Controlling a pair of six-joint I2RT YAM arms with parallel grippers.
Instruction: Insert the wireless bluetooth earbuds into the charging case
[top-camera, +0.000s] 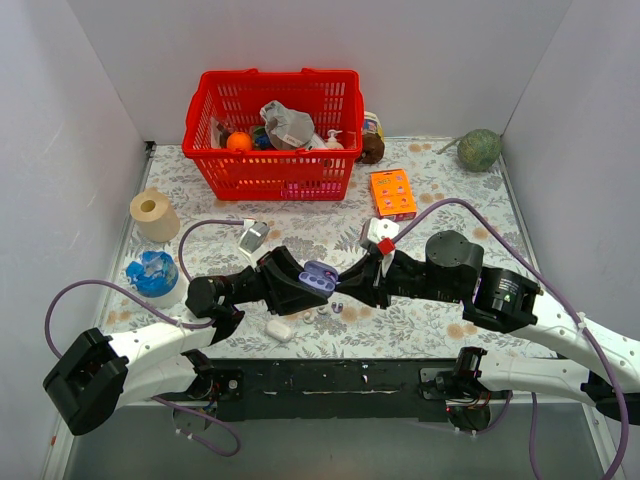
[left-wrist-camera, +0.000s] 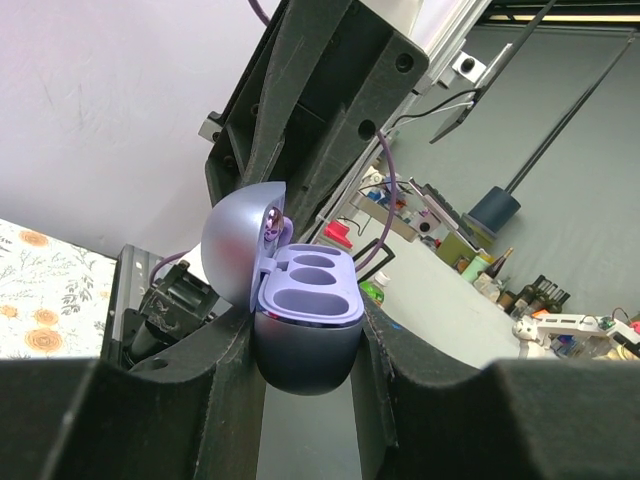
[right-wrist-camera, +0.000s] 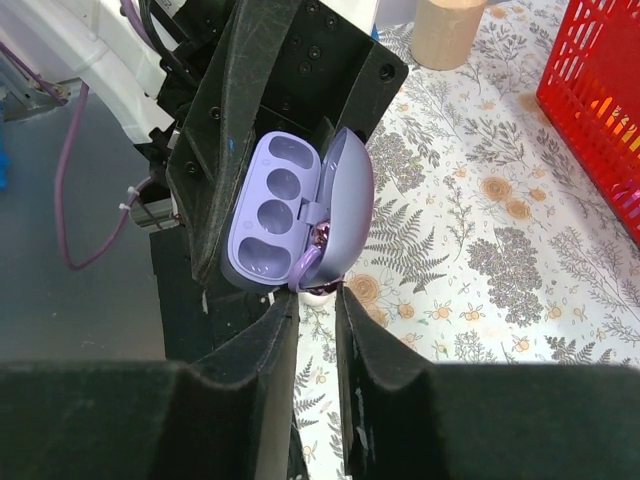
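Observation:
A lavender charging case (top-camera: 318, 278) is held up over the table, its lid (left-wrist-camera: 232, 245) raised and its earbud slots (left-wrist-camera: 312, 278) bare. My left gripper is shut on the case body. From the right, my right gripper (top-camera: 345, 287) reaches the case's lid edge. Its fingertips (right-wrist-camera: 288, 305) are parted by a narrow gap, with the case (right-wrist-camera: 275, 210) just beyond them; nothing is clearly clasped there. Whether they touch the lid, I cannot tell. Small pieces that look like earbuds (top-camera: 337, 307) lie on the table below the case.
A white rounded object (top-camera: 279, 330) lies near the table's front edge. Farther back stand a red basket (top-camera: 275, 180) and an orange box (top-camera: 393, 193). A paper roll (top-camera: 153, 214) and a blue-topped container (top-camera: 153, 274) are at the left. The right side of the cloth is mostly clear.

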